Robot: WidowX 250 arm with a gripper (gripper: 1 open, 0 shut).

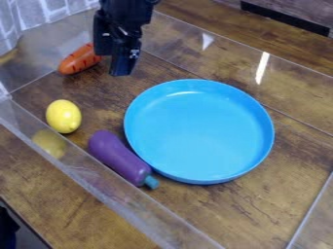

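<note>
My black gripper (116,53) hangs at the top of the view, left of centre, just right of an orange carrot (81,58), with open fingers and nothing seen between them. A blue plate (198,131) lies at the centre right. A yellow lemon-like object (64,116) rests on the left, and a purple eggplant (120,158) lies below it, beside the plate.
The wooden surface (267,78) is bare at the back and right. Clear walls run along the left and front, close to the lemon and eggplant.
</note>
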